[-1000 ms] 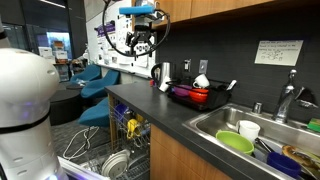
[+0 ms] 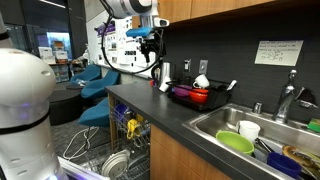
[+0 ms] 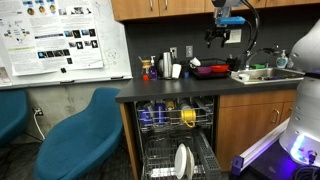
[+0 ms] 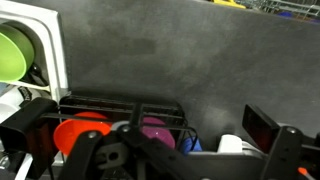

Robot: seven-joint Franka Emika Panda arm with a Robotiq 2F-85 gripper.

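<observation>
My gripper is open above the dark countertop, its fingers wide apart and nothing held between them. In exterior view 1 the gripper hangs high over the counter, well clear of the dishes; exterior view 2 shows the gripper high near the wall cabinets. Below it in the wrist view, a black dish rack holds a red bowl and a purplish round item. A green bowl lies in the sink at the left edge of that view.
The open dishwasher below the counter has yellow items in its upper rack and plates in its lower one. A kettle stands near the back wall. Cabinets overhang the counter. Much of the front counter is bare.
In exterior view 1, the arm's end has come lower and its gripper has turned, now sitting nearer the rack side than about a second ago. The dishes look unmoved.
</observation>
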